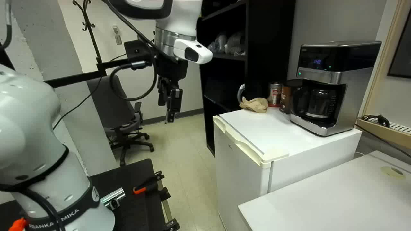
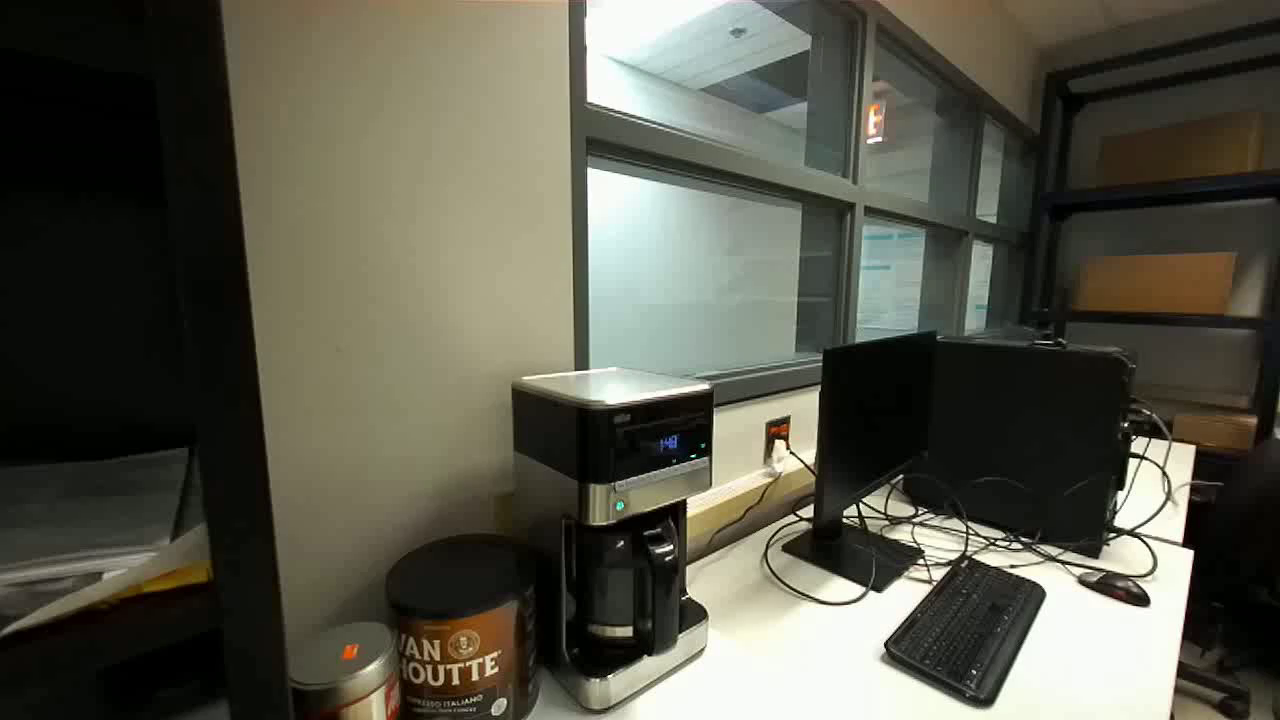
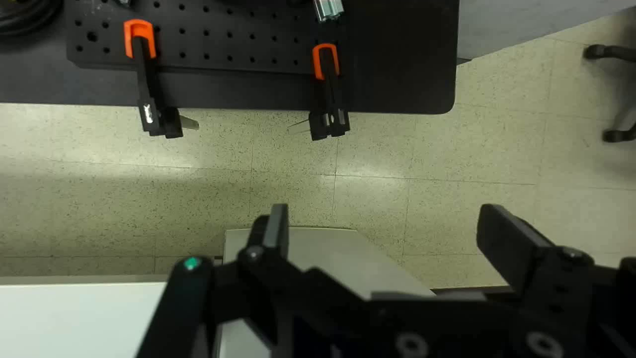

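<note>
My gripper stands open, its two black fingers wide apart with only floor and part of the white fridge visible between and below them. In exterior view 1 the gripper (image 1: 170, 104) hangs in the air left of the white mini fridge (image 1: 240, 165), higher than the black mounting table. On the fridge stands a silver and black coffee maker (image 1: 334, 86) with its glass carafe (image 1: 321, 102) seated inside; its display is lit. The coffee maker (image 2: 612, 528) appears from the front in exterior view 2, where the gripper is out of sight.
At the back of the fridge top sit a crumpled brown bag (image 1: 254, 104), a small can (image 1: 274, 94) and a brown coffee tin (image 2: 462, 636). A tall black shelf (image 1: 266, 42) rises behind. Clamps (image 3: 328, 89) jut from the black table edge (image 3: 399, 89). The fridge top's front is clear.
</note>
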